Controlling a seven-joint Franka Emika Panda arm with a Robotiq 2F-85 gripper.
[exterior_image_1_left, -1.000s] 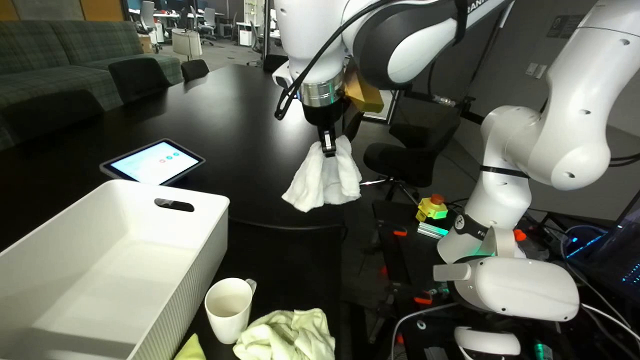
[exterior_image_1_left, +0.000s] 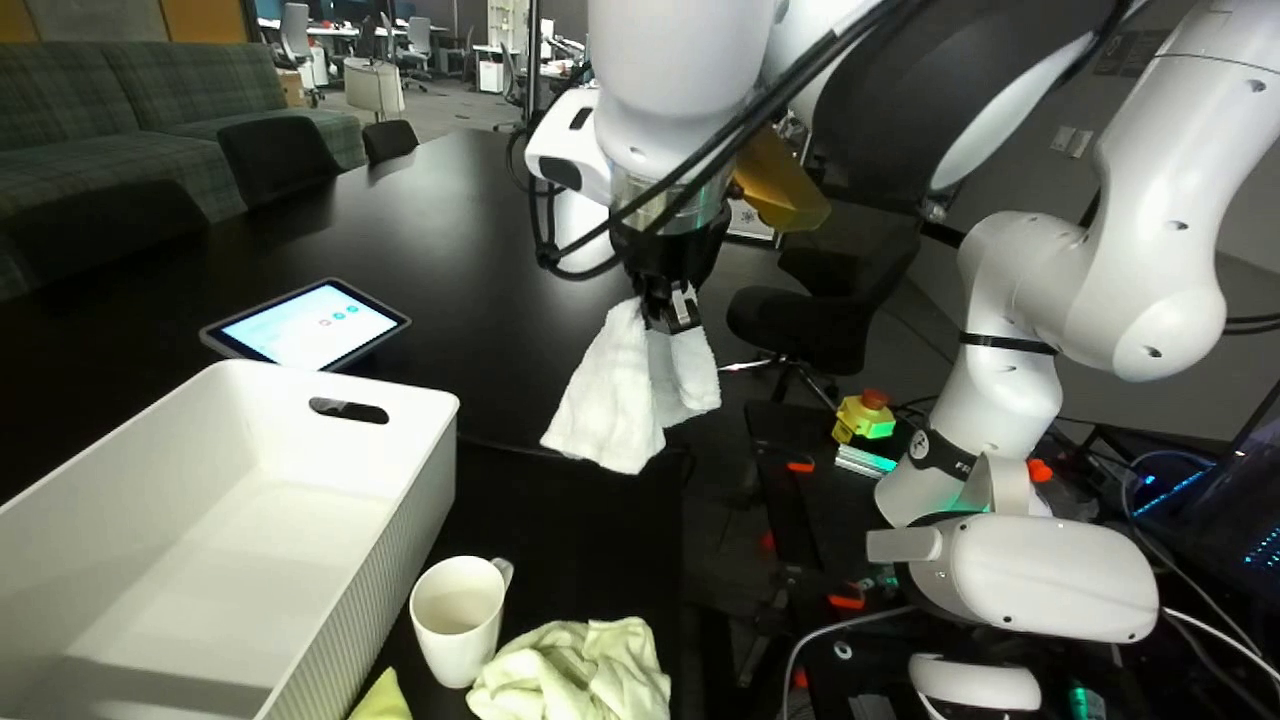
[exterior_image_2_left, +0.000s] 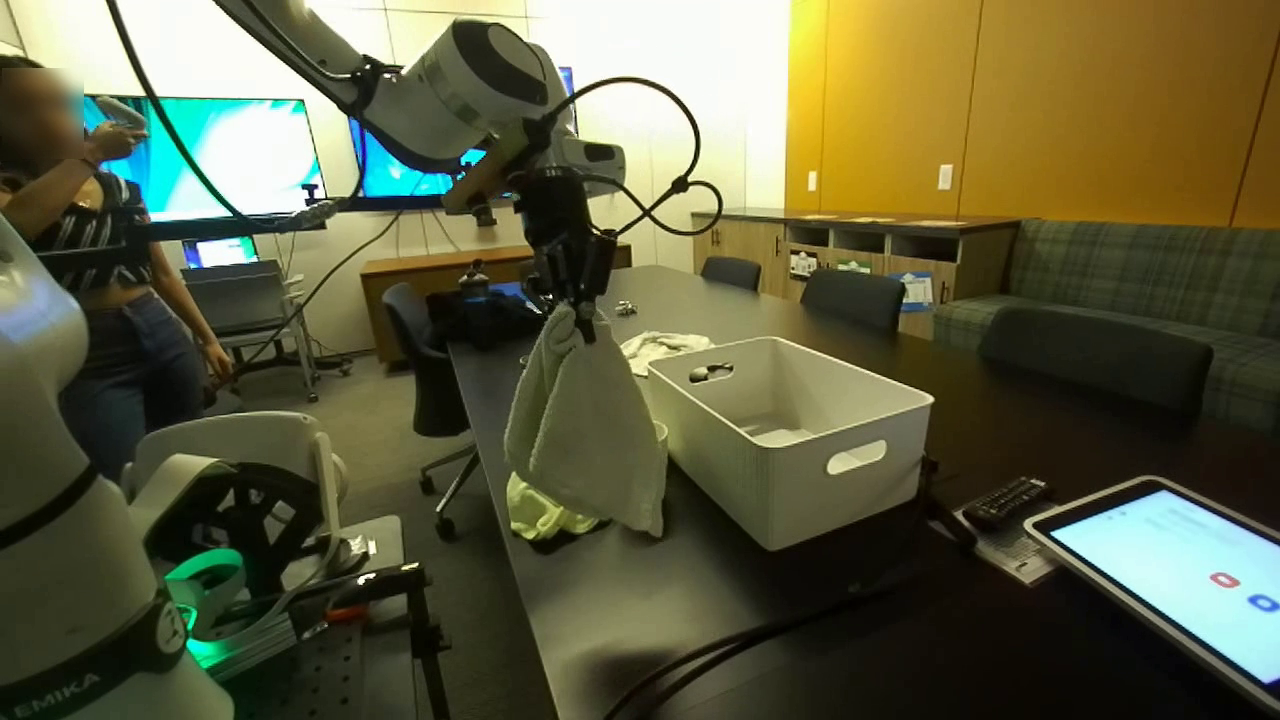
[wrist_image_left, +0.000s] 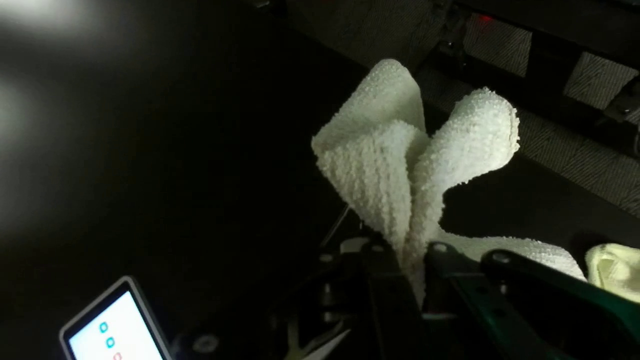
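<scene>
A white towel (exterior_image_1_left: 618, 390) hangs in the air from my gripper (exterior_image_1_left: 667, 314), which is shut on a pinched fold of it. In the wrist view the towel (wrist_image_left: 384, 171) bunches up between the fingers, its loose ends spreading beyond them. From the second exterior view the towel (exterior_image_2_left: 588, 420) drapes down from the gripper (exterior_image_2_left: 578, 322) beside the white bin (exterior_image_2_left: 792, 450), apart from the tablet. In the first exterior view the bin (exterior_image_1_left: 396, 510) is open on top, and the part of its floor in view is empty.
A white mug (exterior_image_1_left: 458, 624) stands beside the bin, with a pale yellow-green cloth (exterior_image_1_left: 582, 672) close to it. The tablet (exterior_image_1_left: 307, 326) lies behind the bin. Another white cloth (exterior_image_2_left: 660, 348) shows at the bin's far side. Much of the dark table (exterior_image_1_left: 396, 228) is clear.
The gripper has turned and come somewhat nearer the first exterior camera, carrying the towel. The towel now hangs lower and slightly further left there. Bin, mug and yellow-green cloth are unmoved.
</scene>
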